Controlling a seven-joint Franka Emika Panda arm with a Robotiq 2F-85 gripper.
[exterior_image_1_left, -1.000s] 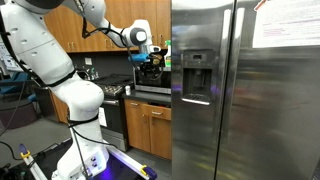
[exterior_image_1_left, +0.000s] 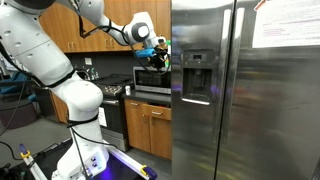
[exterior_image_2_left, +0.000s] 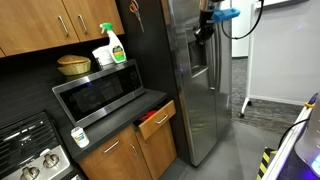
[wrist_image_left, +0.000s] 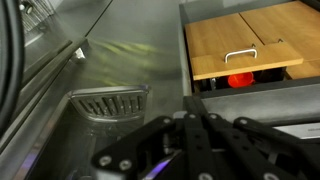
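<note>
High in front of the refrigerator, my gripper is shut, with nothing showing between its fingers. In exterior view 1 the arm's wrist (exterior_image_1_left: 145, 32) hangs beside the left edge of the steel refrigerator (exterior_image_1_left: 196, 130). The wrist view looks down on the refrigerator's dispenser recess with its drip grille (wrist_image_left: 108, 103), left of the fingers and apart from them. A wooden drawer (exterior_image_2_left: 157, 124) under the counter stands pulled out. Inside it lies a red object (wrist_image_left: 240, 80), only partly visible.
A microwave (exterior_image_2_left: 102, 98) sits on the dark counter, with a green-and-white spray bottle (exterior_image_2_left: 117, 42) and a basket (exterior_image_2_left: 74, 65) on top. A small white labelled container (exterior_image_2_left: 78, 136) stands near the stove (exterior_image_2_left: 35, 160). Floor space before the refrigerator is clear.
The arm's wrist has risen slightly and shifted a little right, toward the refrigerator. The furniture and refrigerator doors look unchanged.
</note>
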